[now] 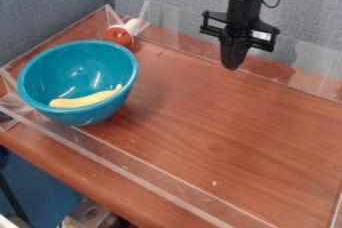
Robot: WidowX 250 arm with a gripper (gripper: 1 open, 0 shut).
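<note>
My gripper [233, 58] hangs at the top right, above the back part of the wooden table, its fingers shut with nothing visible between them. A teal bowl [104, 70] sits on the left of the table with a yellow banana-like object [87, 98] inside. At the back left, a small red and white object [119, 35] stands against the clear wall, too small to identify.
Clear low walls edge the wooden table [221, 142] along the back and front left. The middle and right of the table are bare. Grey panels stand behind.
</note>
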